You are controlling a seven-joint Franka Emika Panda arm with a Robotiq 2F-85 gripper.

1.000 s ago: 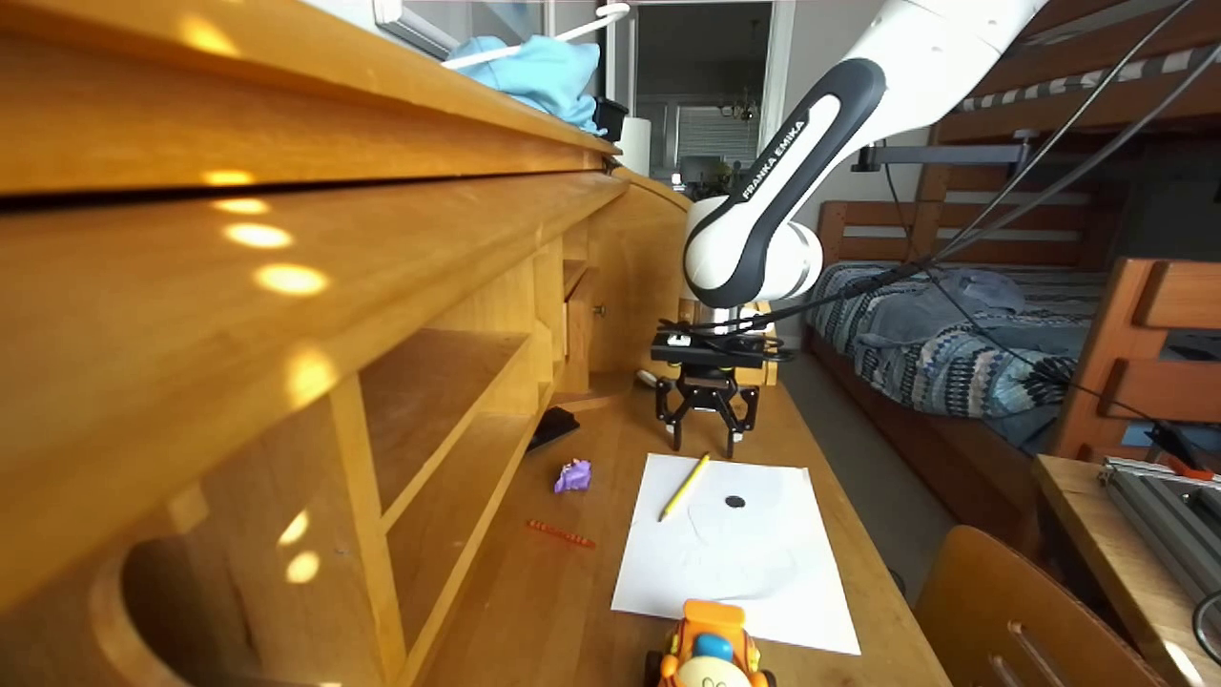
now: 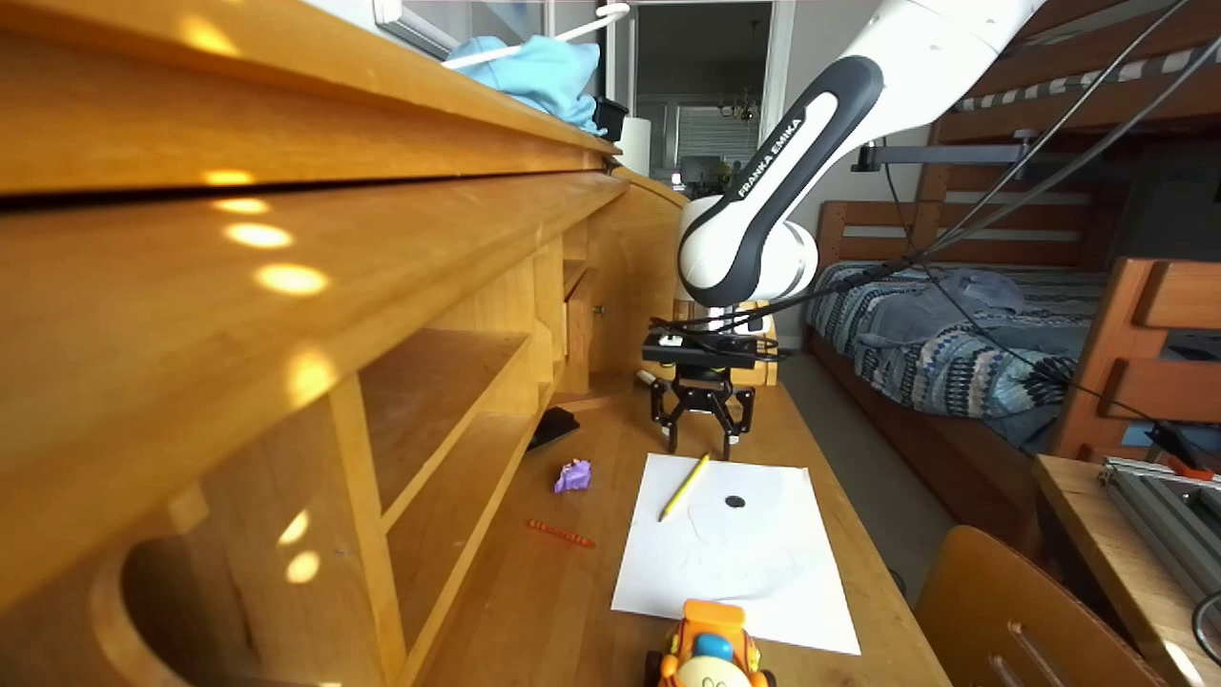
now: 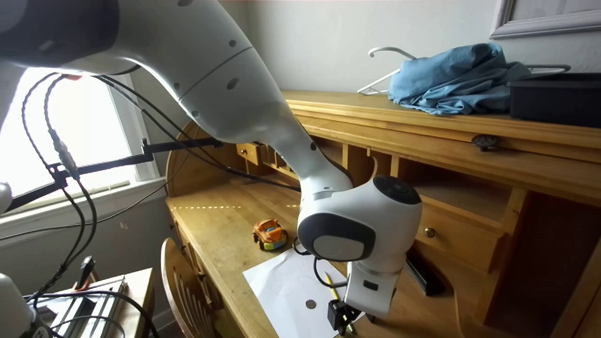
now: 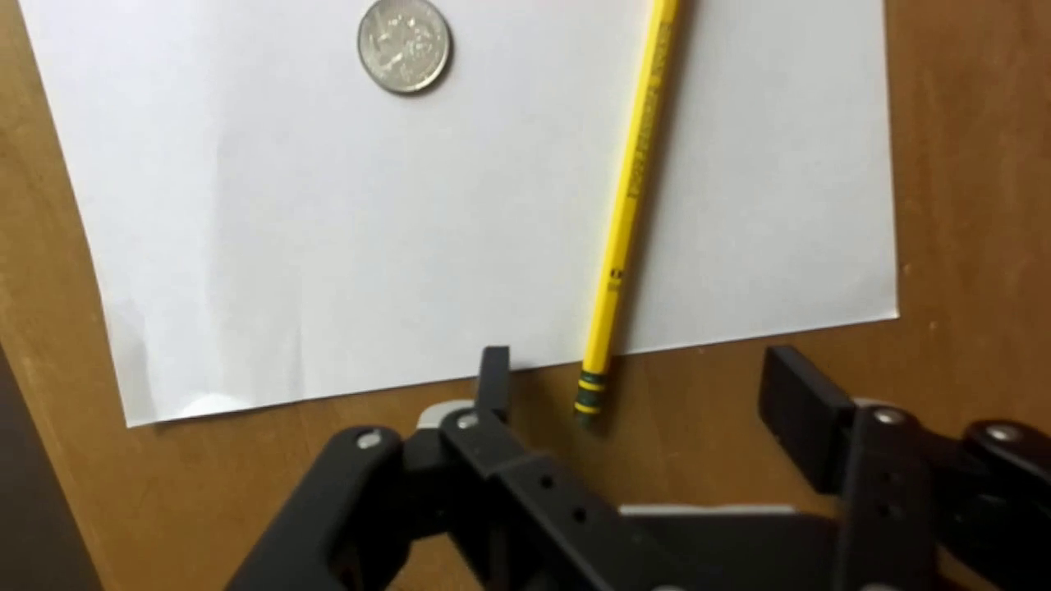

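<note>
A yellow pencil (image 4: 626,212) lies on a white sheet of paper (image 4: 325,217), its dark-banded end reaching past the paper's edge onto the wood. On the same sheet rests a silver coin (image 4: 404,45), apart from the pencil; it looks dark in exterior view 1. My gripper is open, its two black fingers well apart. In the wrist view the pencil's banded end appears in the gap between them, touching neither finger. From exterior view 1, the gripper (image 2: 700,448) points down at the paper's far edge. In exterior view 2 the arm hides part of the paper.
An orange toy car (image 2: 712,647) sits at the paper's near edge. To the left lie a crumpled purple piece (image 2: 573,475), a red crayon-like stick (image 2: 561,533) and a black object (image 2: 554,427), beside the desk's shelves (image 2: 458,458). A chair (image 2: 1030,607) stands at the right.
The arm and gripper have shifted slightly to the left in exterior view 1. The pencil, coin and paper have stayed in place.
</note>
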